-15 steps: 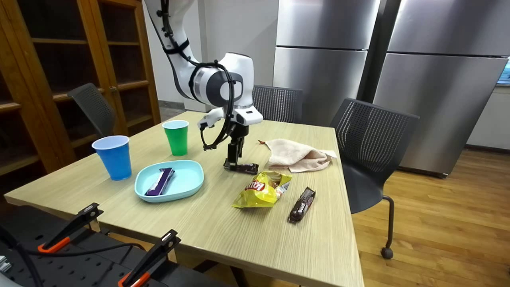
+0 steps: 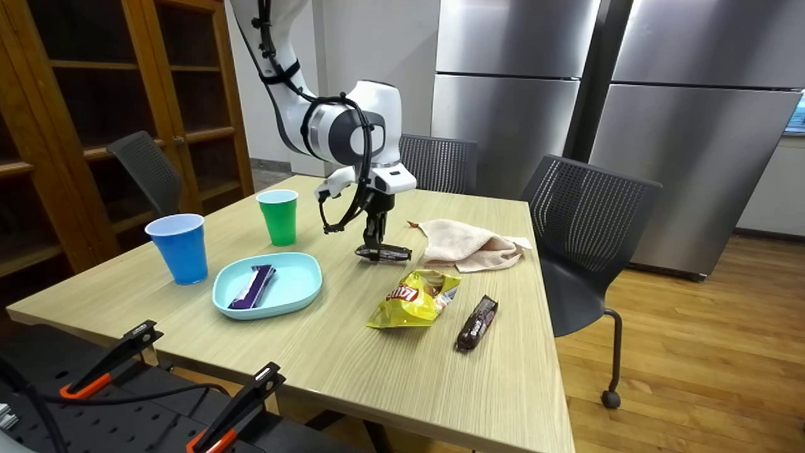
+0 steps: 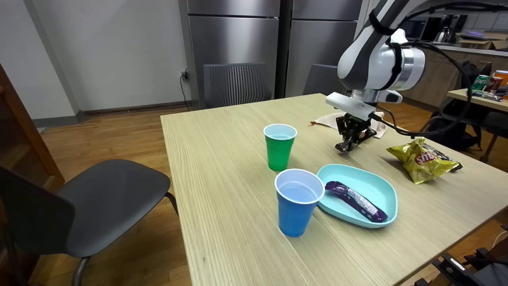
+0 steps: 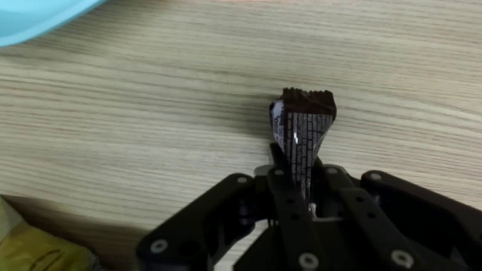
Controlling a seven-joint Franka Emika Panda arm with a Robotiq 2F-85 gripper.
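Note:
My gripper is shut on a dark-wrapped bar (image 4: 308, 131), whose crimped end sticks out past the fingertips in the wrist view. In exterior view 1 the same bar (image 2: 396, 253) lies crosswise in the gripper (image 2: 375, 253), just over the table or touching it; which one is hard to tell. A light-blue plate (image 2: 302, 283) holds a purple-wrapped bar (image 2: 255, 287) to the left. Another dark bar (image 2: 477, 323) rests on the table at the right, beyond a yellow chip bag (image 2: 407, 306). From exterior view 2 the held bar is mostly hidden by the gripper (image 3: 348, 144).
A green cup (image 2: 280, 219) and a blue cup (image 2: 181, 249) stand upright left of the arm. Behind the gripper to the right lies a crumpled beige cloth (image 2: 471, 243). Bare tabletop separates the gripper from the plate.
With the bar between its fingers, the gripper has risen slightly and shifted a little to the right. Everything else on the table stays where it was.

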